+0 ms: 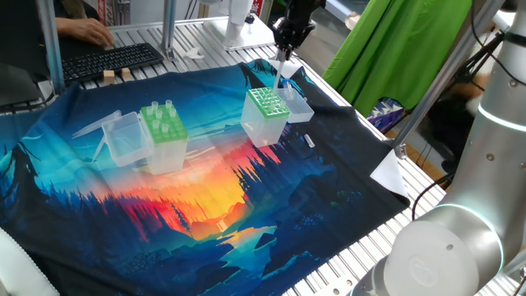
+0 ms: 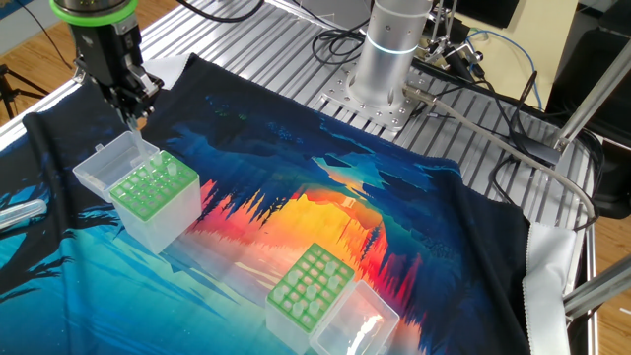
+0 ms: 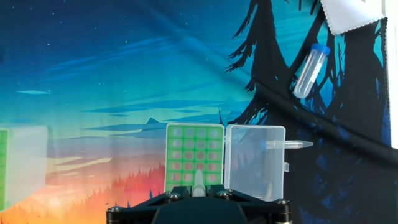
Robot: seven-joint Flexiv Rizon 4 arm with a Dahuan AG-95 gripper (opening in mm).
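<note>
Above the far tip box [image 1: 265,127] with its green rack [image 1: 268,101], my gripper [image 1: 283,53] is shut on a whitish pipette tip [image 1: 279,72] that points down. Exterior view 2 puts the gripper [image 2: 128,106] over the box's open clear lid [image 2: 115,165], close to the green rack [image 2: 155,184]. In the wrist view the tip [image 3: 199,182] sits between the fingers and overlaps the lower edge of the rack [image 3: 194,149]. Whether it touches the box is hard to tell. A second tip box [image 1: 168,154] has several tips standing in its green rack [image 1: 163,122].
The second box's lid [image 1: 127,138] lies open beside it, with loose tips [image 1: 97,123] nearby. A blue-capped tube [image 3: 311,71] rests on the printed cloth, and a loose tip [image 3: 298,144] lies by the far box's lid [image 3: 256,177]. The cloth's front half is clear.
</note>
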